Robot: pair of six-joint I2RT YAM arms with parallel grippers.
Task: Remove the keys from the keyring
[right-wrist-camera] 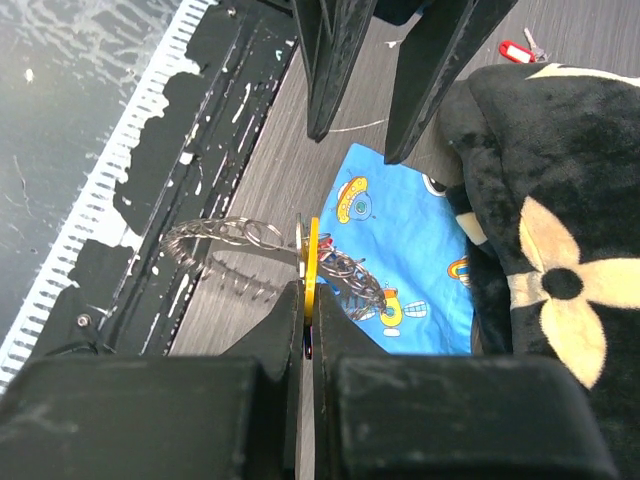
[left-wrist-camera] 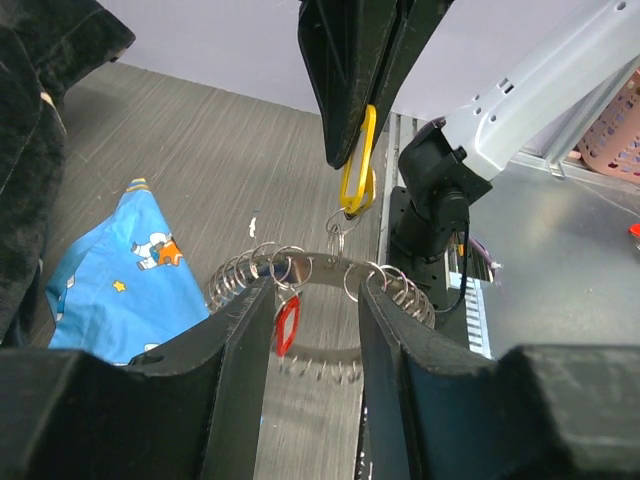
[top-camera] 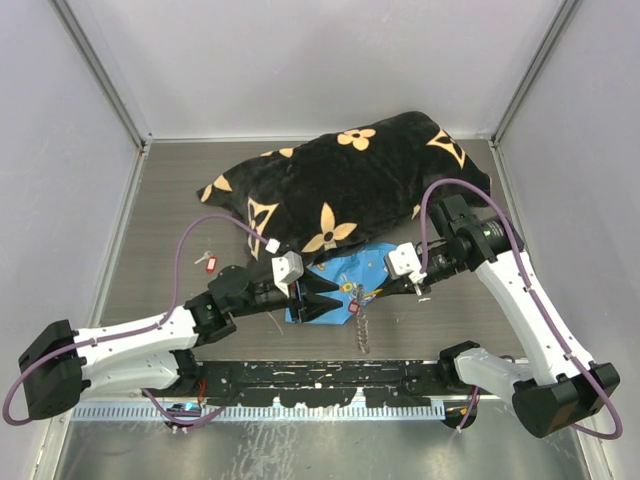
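My right gripper is shut on a yellow tag; in the left wrist view the tag (left-wrist-camera: 356,170) shows at its tips. From it hangs the metal keyring (right-wrist-camera: 230,235) with many rings and a red tag (left-wrist-camera: 287,322). My left gripper is part open just in front of the hanging rings, its fingers apart; whether anything lies between them is unclear. In the top view the bunch (top-camera: 361,320) hangs between both grippers over the blue cloth (top-camera: 345,270).
A dark patterned blanket (top-camera: 330,170) covers the back of the table. A small red-tagged key (top-camera: 211,264) lies at the left. Bare table (top-camera: 470,320) shows at the right; a metal rail runs along the front.
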